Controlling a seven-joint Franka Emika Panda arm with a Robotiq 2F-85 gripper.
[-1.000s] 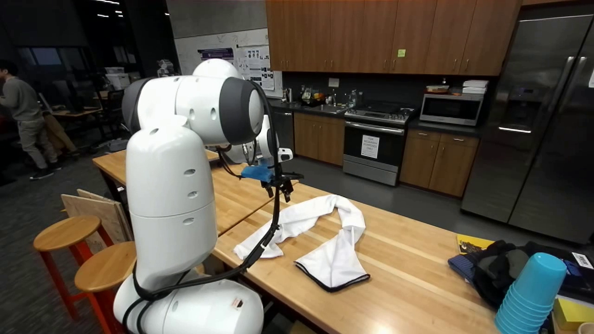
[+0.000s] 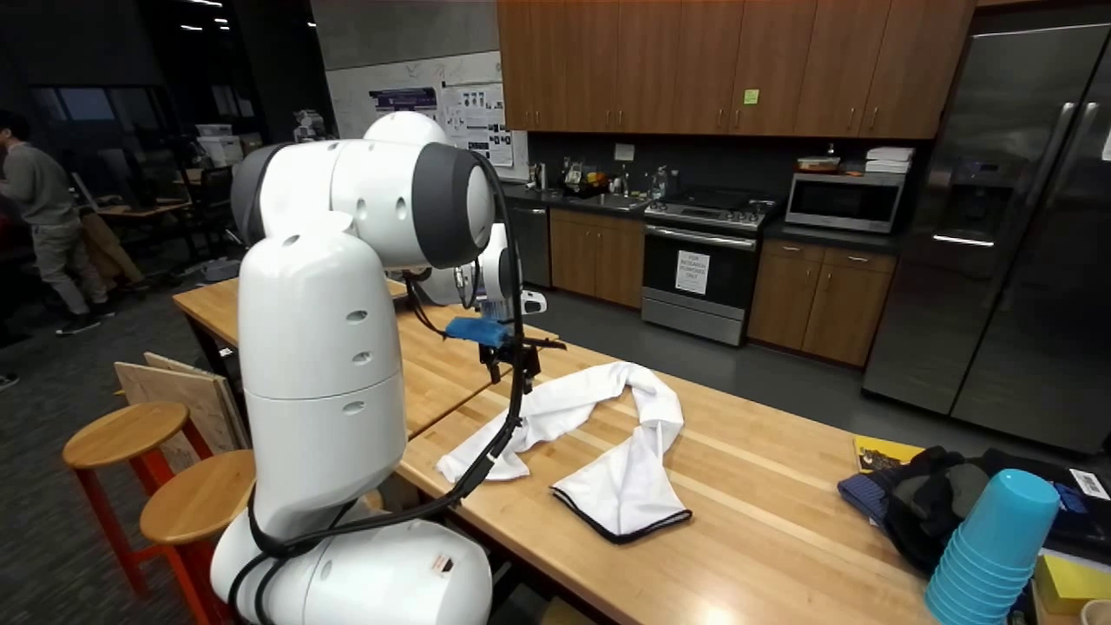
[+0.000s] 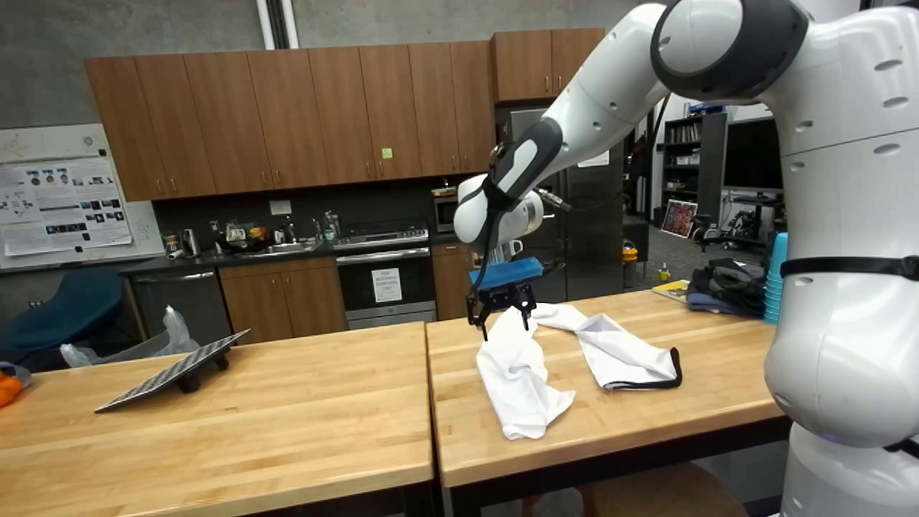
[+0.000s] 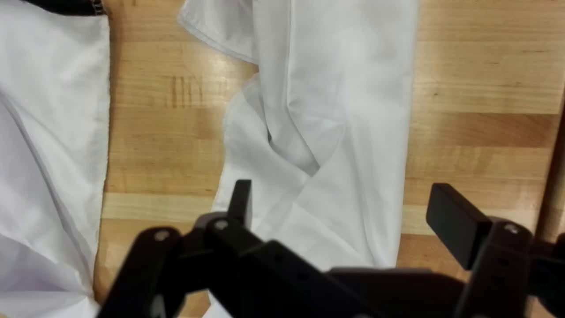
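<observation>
A white cloth [image 2: 621,490] with a black hem lies bent into a rough arch on the wooden table. In the exterior view 2, one wrinkled arm of the cloth [image 3: 519,383] reaches toward the table's front edge, while the black-hemmed end lies to its right. My gripper [image 3: 501,323] points down over the left part of the cloth. Seen from the wrist, the gripper stands open, its fingers on either side of a folded strip of cloth [image 4: 328,175] below, nothing held between them. Another stretch of cloth [image 4: 47,159] runs along the left of the wrist view.
Stacked blue cups [image 2: 984,552] and dark clothing [image 2: 927,495] occupy the table's right end. On the adjoining table [image 3: 301,413] rests a tilted dark panel [image 3: 176,372]. Bare wood lies around the cloth.
My gripper has come slightly down and left in the exterior view 1, with its orientation a little altered. The cloth looks the same.
</observation>
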